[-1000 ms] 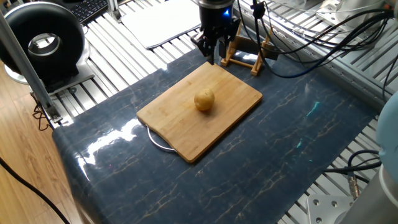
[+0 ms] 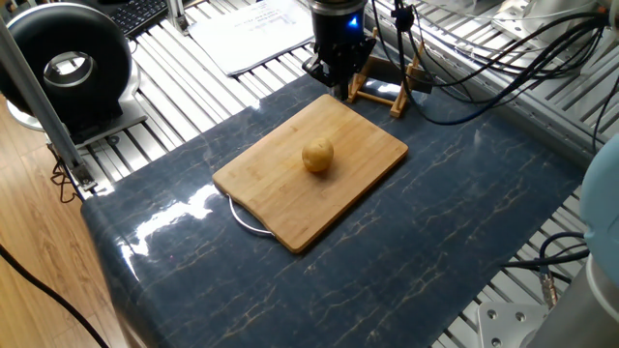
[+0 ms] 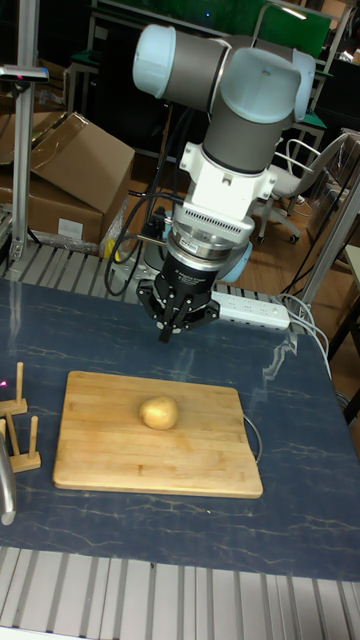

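A round yellow-brown potato [image 2: 317,155] rests on a wooden cutting board [image 2: 261,174], which has a metal handle on one side. The exterior view 3 shows the same potato [image 3: 159,413] near the middle of the board [image 3: 107,453]. My black gripper [image 3: 168,335] points down, above and beyond the board's far edge, clear of the potato. Its fingers taper together and look shut, with nothing visible between them. In exterior view 1, the gripper [image 2: 340,92] appears by the board's upper corner, its fingertips small and dark.
A small wooden rack [image 2: 397,104] stands near the board, with a dark object across it. A white power strip [image 3: 250,310] lies behind the gripper. Black cables [image 2: 503,92] hang beside the arm. Dark marbled cloth around the board is mostly clear.
In exterior view 1, my gripper has shifted slightly right and a little downward in the picture. The potato and board stay where they were.
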